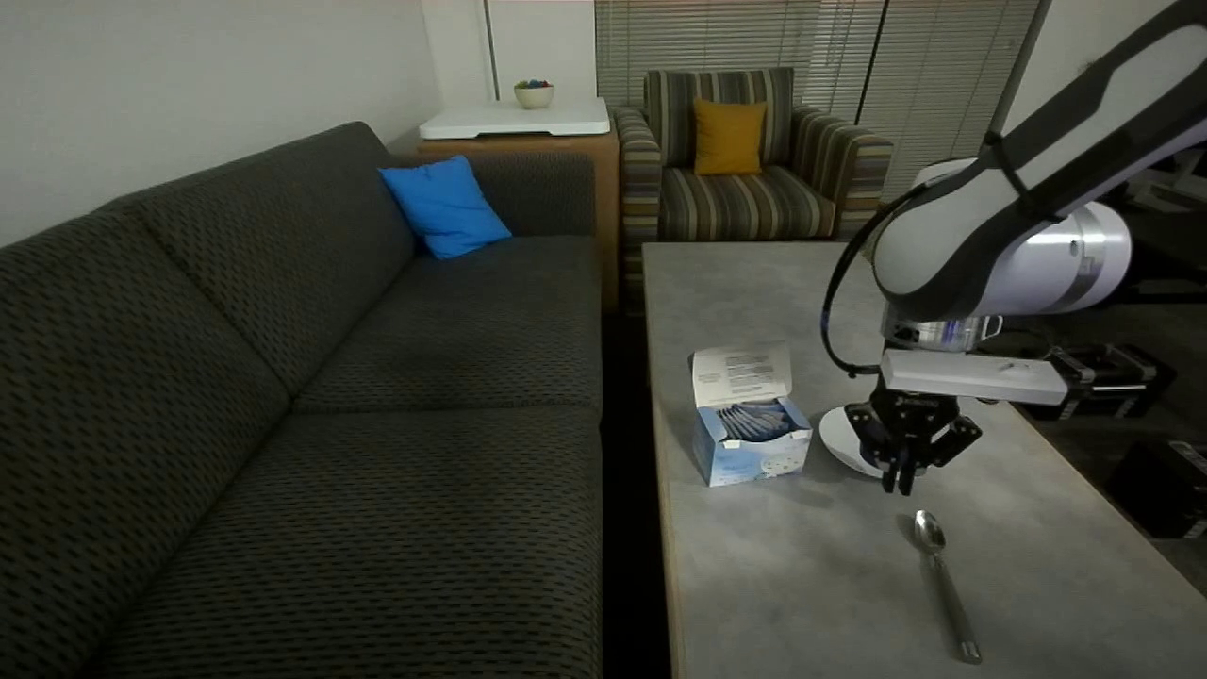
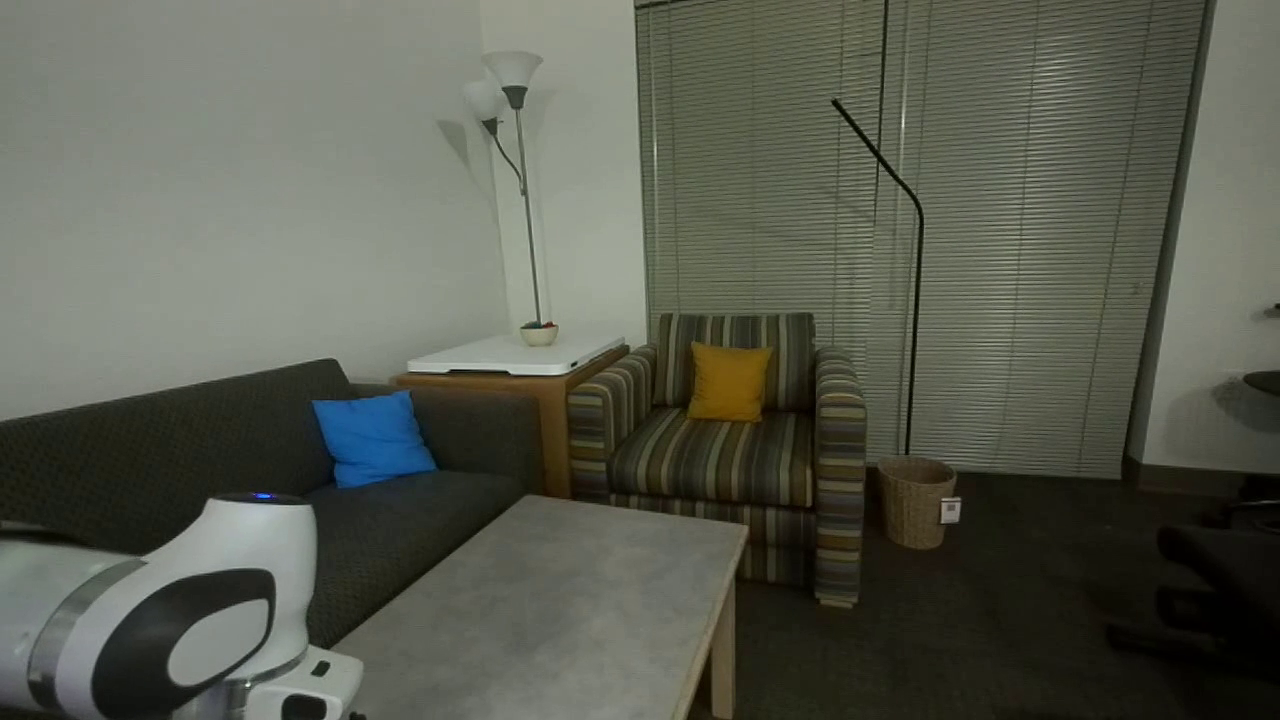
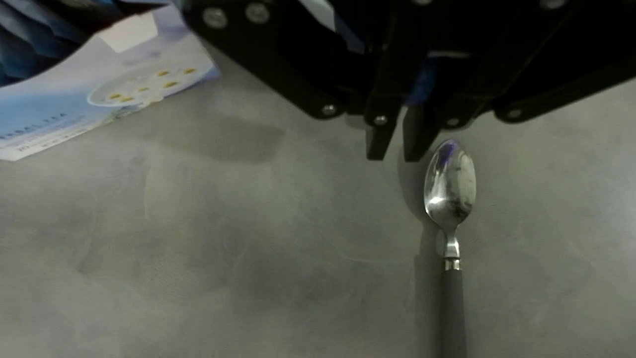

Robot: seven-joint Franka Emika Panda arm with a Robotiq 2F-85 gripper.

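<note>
My gripper (image 1: 897, 482) points down over the table, in front of the white saucer (image 1: 838, 437), which it partly hides. In the wrist view its fingertips (image 3: 375, 149) stand a narrow gap apart, with grey tabletop showing between the tips. Something blue shows higher up between the fingers; whether it is held or lies behind them I cannot tell. A metal spoon (image 3: 450, 185) with a grey handle lies on the table, its bowl just beside and below the fingertips in that view. An open light-blue tea box (image 1: 752, 453) full of sachets stands left of the saucer.
Bare tabletop (image 1: 781, 588) lies left of the spoon and beyond the box. A dark sofa (image 1: 475, 498) runs along the table's left side. A striped armchair (image 1: 747, 204) stands past the far end.
</note>
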